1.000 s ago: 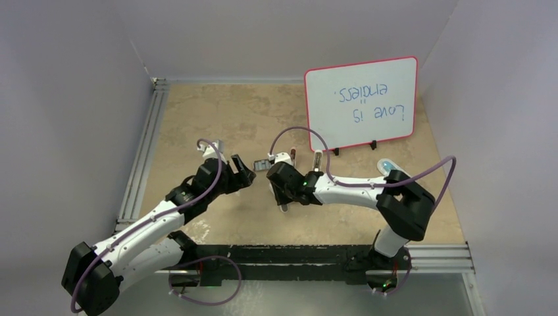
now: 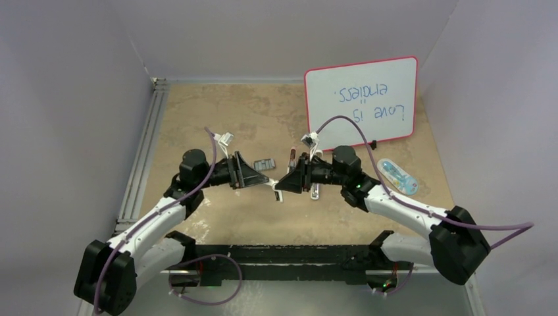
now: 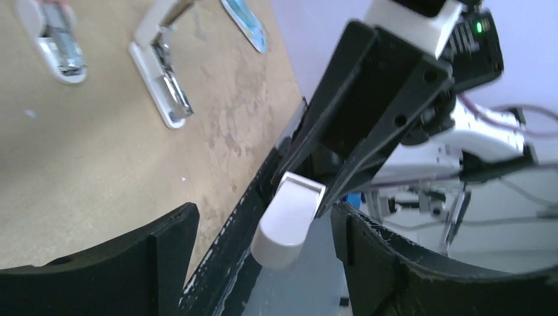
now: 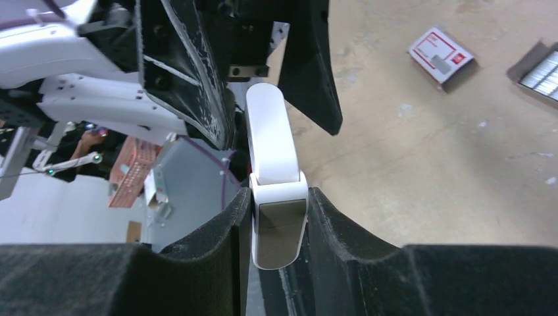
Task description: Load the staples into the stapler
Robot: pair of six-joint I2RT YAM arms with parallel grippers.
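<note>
A small white stapler (image 4: 272, 141) is held off the table by my right gripper, shut on its sides near one end. From the opposite side comes my left gripper, its fingers apart on either side of the white end (image 3: 289, 220); a gap shows at both sides. In the top view the stapler is a short white piece (image 2: 272, 183) between both hands. On the table lie two more staplers, one (image 3: 158, 72) with its top raised and metal showing, the other (image 3: 62, 43) left of it. Grey staple strips (image 4: 545, 74) lie in a tray.
A small white-and-red box (image 4: 441, 56) sits on the table below the hands. The whiteboard (image 2: 360, 99) stands at the back right, with a blue-and-white pack (image 2: 397, 176) in front of it. Free table lies at the left and front.
My right gripper has swung round and moved slightly right, bringing the white stapler toward the left. The left gripper has moved right, its fingers now around the stapler's end.
</note>
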